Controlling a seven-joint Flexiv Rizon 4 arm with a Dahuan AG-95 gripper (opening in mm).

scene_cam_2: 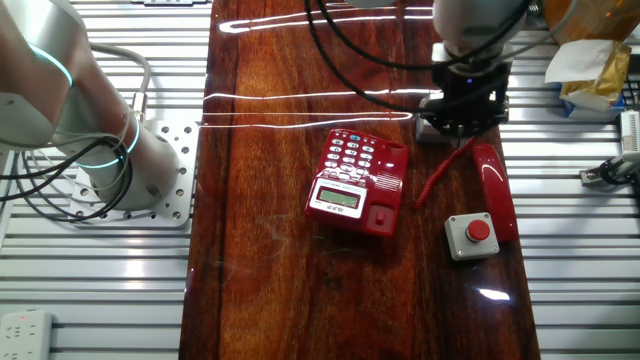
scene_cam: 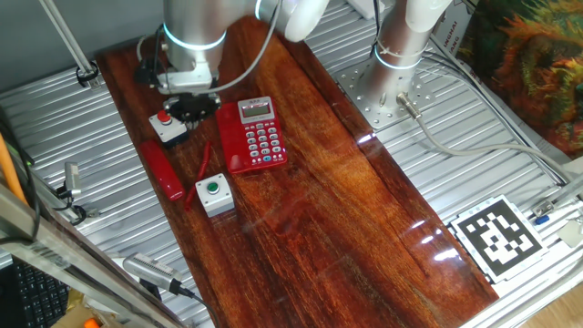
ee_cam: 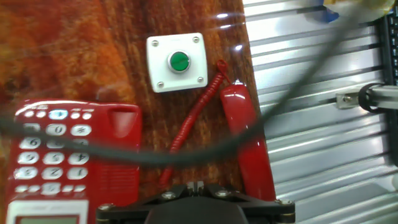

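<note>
My gripper [scene_cam: 193,122] hangs over the table between the red-button box [scene_cam: 167,127] and the red telephone [scene_cam: 253,137]. In the wrist view the gripper's two short fingertips [ee_cam: 191,186] stand close together, shut, with nothing visible between them. The telephone's handset [ee_cam: 249,140] lies off its base, with the coiled cord [ee_cam: 193,121] between them. A white box with a green button [ee_cam: 180,61] sits near the cord. In exterior view 2 the red-button box [scene_cam_2: 472,236] shows clear of the gripper, while the green-button box [scene_cam_2: 430,128] is partly hidden behind the arm.
Bare wooden tabletop [scene_cam: 319,210] stretches away on the robot-base side. Slatted metal [ee_cam: 311,124] borders the handset's side of the board. A dark cable [ee_cam: 205,154] crosses the wrist view in front of the camera. A black-and-white marker board [scene_cam: 497,239] lies at the far corner.
</note>
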